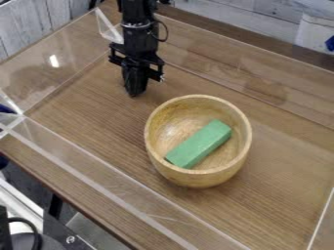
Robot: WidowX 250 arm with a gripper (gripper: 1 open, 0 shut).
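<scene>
My black gripper (135,82) hangs low over the wooden table at the upper middle, behind and left of a tan round bowl (171,167). It looks shut, with nothing visible between its fingers, though they are small and dark here. A green rectangular block (198,145) lies inside the bowl, tilted diagonally.
The wooden table (78,137) is mostly clear to the left and at the right of the bowl. A dark object (20,234) is partly in view at the lower left corner, and a pale item (7,122) at the left edge.
</scene>
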